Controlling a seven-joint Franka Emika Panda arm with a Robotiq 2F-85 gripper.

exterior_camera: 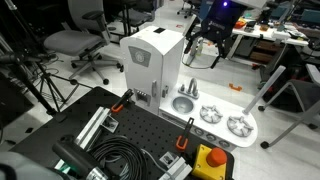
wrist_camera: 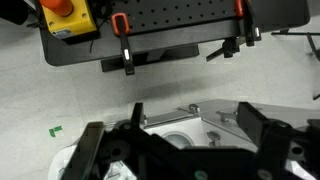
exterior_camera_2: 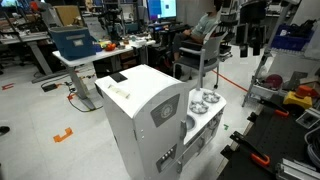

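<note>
My gripper (exterior_camera: 205, 60) hangs high above the white toy kitchen set, well clear of it. In the wrist view the two dark fingertips (wrist_camera: 137, 112) stand wide apart, with only floor and part of the white set between and below them. The set has a tall white cabinet (exterior_camera: 152, 62), a sink basin (exterior_camera: 182, 105) with a faucet (exterior_camera: 193, 88), and two silvery stove burners (exterior_camera: 210, 114) on its white top. From the wrist, the gripper's own body hides much of the set.
A black perforated table (exterior_camera: 145, 125) lies in front of the set, with red-handled clamps (exterior_camera: 183, 140) at its edge. On it are coiled black cables (exterior_camera: 118, 158) and a yellow box with a red button (exterior_camera: 215, 158). Light floor surrounds the set.
</note>
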